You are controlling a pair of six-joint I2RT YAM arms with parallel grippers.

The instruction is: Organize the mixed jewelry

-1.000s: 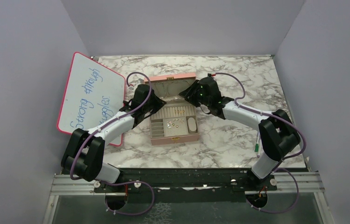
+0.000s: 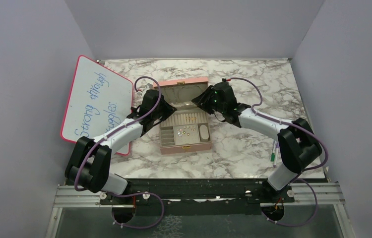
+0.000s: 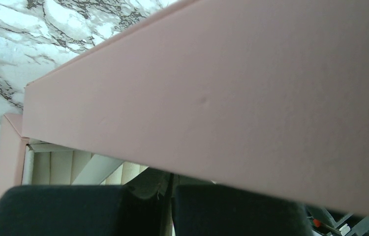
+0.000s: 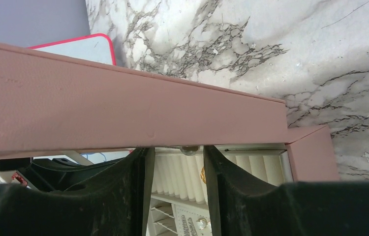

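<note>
A pink jewelry box (image 2: 185, 148) stands open at the table's middle, with ring rolls, compartments and small jewelry pieces (image 2: 184, 131) inside. Its raised lid (image 2: 180, 82) fills much of both wrist views (image 3: 202, 88) (image 4: 123, 103). My left gripper (image 2: 171, 111) is at the lid's left side; in its wrist view the fingers are shut, nothing seen between them. My right gripper (image 2: 198, 101) stands open at the lid's right side, its fingertips by the lid's lower edge, a small metal piece behind the gap.
A whiteboard with blue writing (image 2: 94, 104) lies at the left. Markers (image 2: 274, 153) lie at the right near the front. The marble table (image 2: 243, 153) is otherwise clear in front-right and behind the box.
My right arm has shifted very slightly right since about a second ago. The left arm and the box look unchanged.
</note>
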